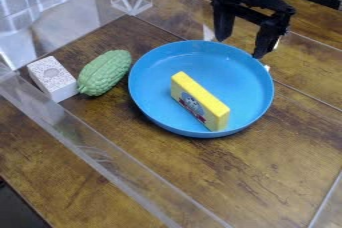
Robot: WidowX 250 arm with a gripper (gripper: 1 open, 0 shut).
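Observation:
My black gripper [250, 24] hangs open above the back of the table, just beyond the far rim of a blue plate [243, 84]. A yellow box [199, 99] with a printed side lies on the plate. Behind the gripper is a small white item [267, 67], partly seen; what it is I cannot tell.
A green bumpy vegetable [103, 73] lies left of the plate, with a white block [54, 77] further left. Clear plastic walls edge the left side. The wooden table [267, 172] is bare at right and front.

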